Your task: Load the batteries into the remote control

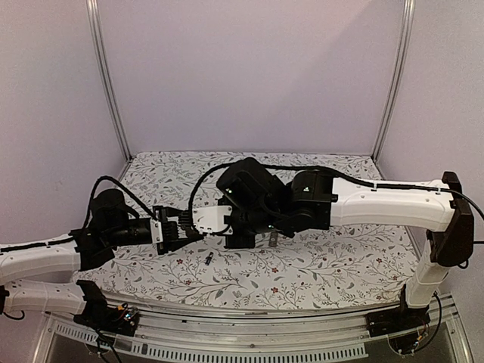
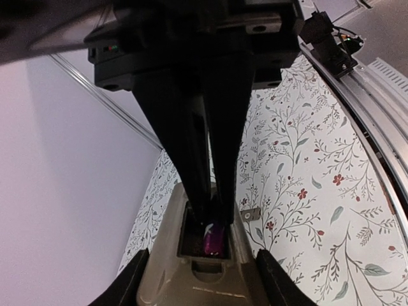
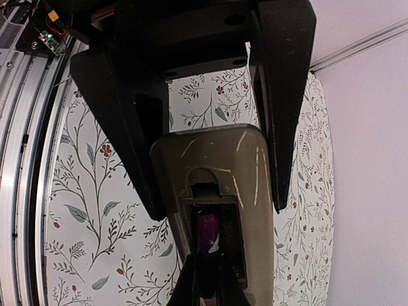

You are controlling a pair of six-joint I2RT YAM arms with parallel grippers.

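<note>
The grey remote (image 3: 252,185) is clamped between the fingers of my left gripper, its open battery compartment facing up toward both wrist cameras. Inside the compartment shows a purple battery (image 2: 215,242). The fingers of my right gripper are close together, their tips reaching into the compartment on one end of the battery, which they partly hide. In the right wrist view, those dark fingertips (image 3: 207,277) cover the battery's lower end. From above, the arms hide most of the remote. Another small battery (image 1: 209,259) lies on the table below the grippers.
A small grey piece, apparently the battery cover (image 1: 273,239), lies on the table near the right gripper; it also shows behind the remote in the left wrist view. The patterned table (image 1: 325,280) is clear toward the front and right.
</note>
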